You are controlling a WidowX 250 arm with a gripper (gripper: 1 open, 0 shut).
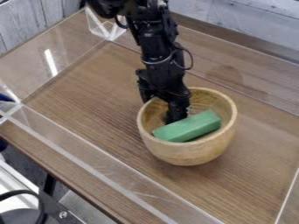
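Note:
A wooden bowl (187, 150) sits on the brown tabletop, right of centre. A green block (187, 126) lies inside it, tilted along a diagonal toward the front. The black gripper (170, 103) reaches down from the top of the view into the bowl's back-left part, behind the green block. It is dark and its fingertips are hard to make out; nothing is clearly held between them.
The wooden table (76, 105) is bare to the left and right of the bowl. Its left edge borders a white area with cables at the lower left. A pale wall runs along the top right.

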